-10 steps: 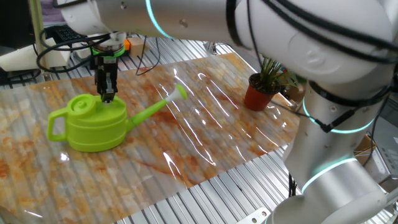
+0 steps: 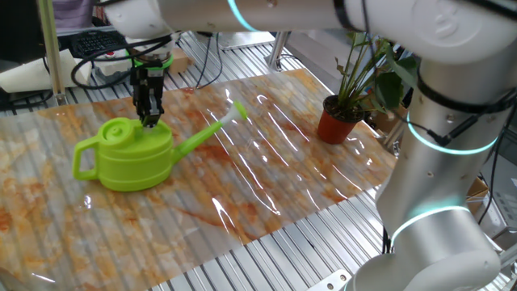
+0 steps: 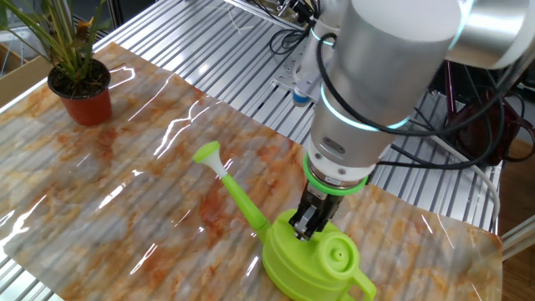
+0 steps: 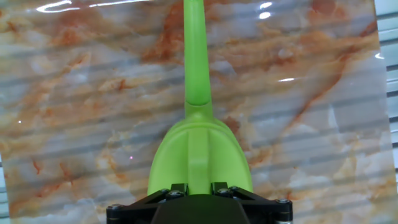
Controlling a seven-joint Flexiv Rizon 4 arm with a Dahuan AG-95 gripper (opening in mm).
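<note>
A lime-green watering can (image 2: 133, 166) is upright at the left of the marbled sheet in exterior view 1, its long spout (image 2: 198, 139) aimed right. My black gripper (image 2: 149, 123) comes down on the can's top and is shut on its top handle bar. In the wrist view, the fingertips (image 4: 179, 188) press in from both sides of the green bar (image 4: 198, 163). From exterior view 2 the can (image 3: 292, 263) shows at the bottom, with the gripper (image 3: 303, 232) at its top. Whether its base touches the sheet, I cannot tell.
A potted plant in a red-brown pot (image 2: 334, 125) stands toward the right of exterior view 1, well apart from the spout. Glossy marbled sheet (image 2: 266, 194) lies bare between them. Slatted metal table (image 2: 266, 260) borders it.
My gripper and the watering can have shifted together a little to the right and slightly upward in exterior view 1. The arm has swung right, too; the pot has stayed put.
</note>
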